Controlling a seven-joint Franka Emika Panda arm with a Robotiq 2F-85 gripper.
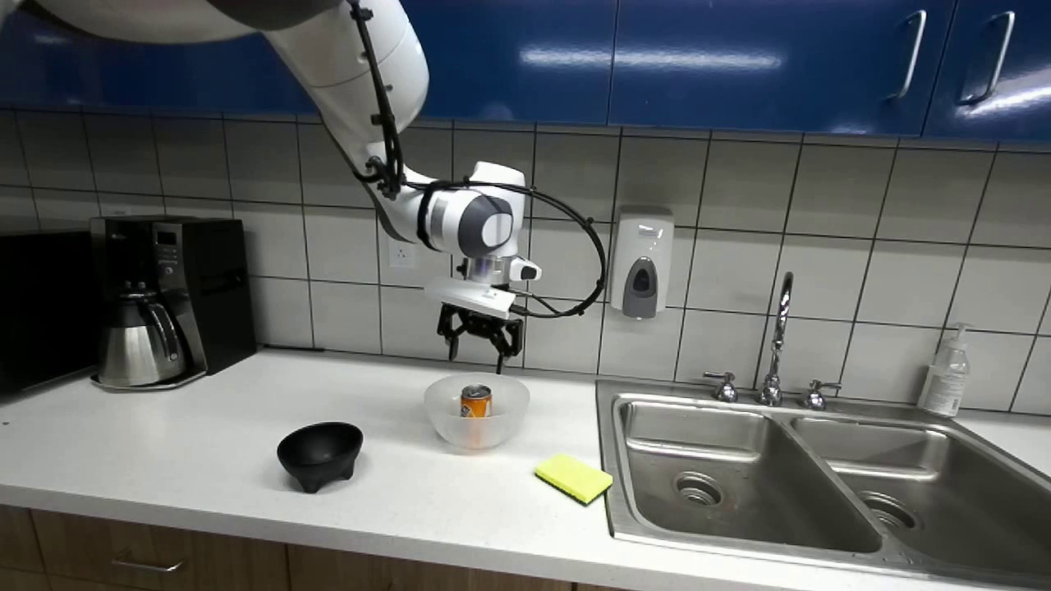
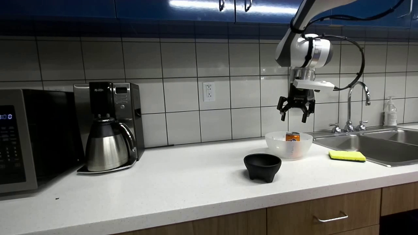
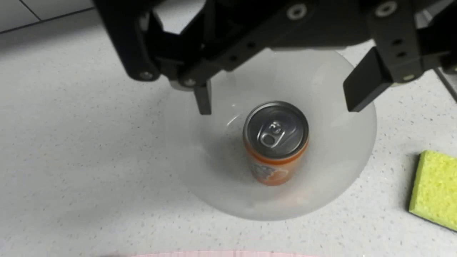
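An orange can (image 1: 475, 400) with a silver top stands upright inside a translucent white bowl (image 1: 448, 422) on the counter. From above, in the wrist view, the can (image 3: 276, 141) sits near the bowl's middle, its pull tab showing. My gripper (image 1: 477, 353) hangs over the bowl, fingers wide apart and nothing between them. In the second exterior view, clear air separates the gripper (image 2: 294, 117) from the can's top (image 2: 292, 136). The wrist view has the fingertips (image 3: 203, 98) above the bowl, beyond the can.
A black footed bowl (image 1: 320, 455) stands left of the white one, and a yellow sponge (image 1: 573, 478) lies to its right, beside the steel sink (image 1: 608, 473). Farther left are a coffee maker (image 2: 133, 113) and a microwave (image 2: 23, 148). The counter between coffee maker and black bowl is free.
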